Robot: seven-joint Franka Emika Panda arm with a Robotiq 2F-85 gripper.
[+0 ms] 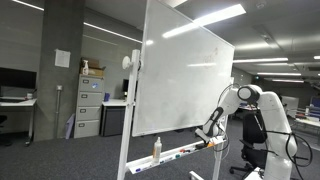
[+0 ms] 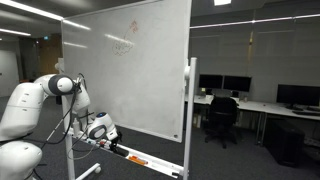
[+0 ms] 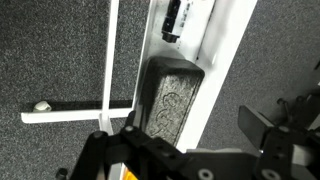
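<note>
In the wrist view a dark grey felt eraser (image 3: 170, 98) lies in the white tray (image 3: 205, 105) of the whiteboard. My gripper is open at the bottom of that view, its fingers wide apart, with the eraser in the picture between them. Whether either finger touches it cannot be told. A black-and-white marker (image 3: 180, 20) lies in the tray beyond the eraser. Something orange (image 3: 128, 174) shows partly under the gripper. From outside, the gripper (image 1: 207, 138) is low at the right end of the tray, below the whiteboard (image 1: 185, 75).
A bottle (image 1: 157, 150) stands towards the tray's other end, with several small coloured items between. The board's upright post (image 2: 188, 110) borders the tray. Faint red marks (image 2: 122, 46) show on the board. An office chair (image 2: 222, 118) stands behind.
</note>
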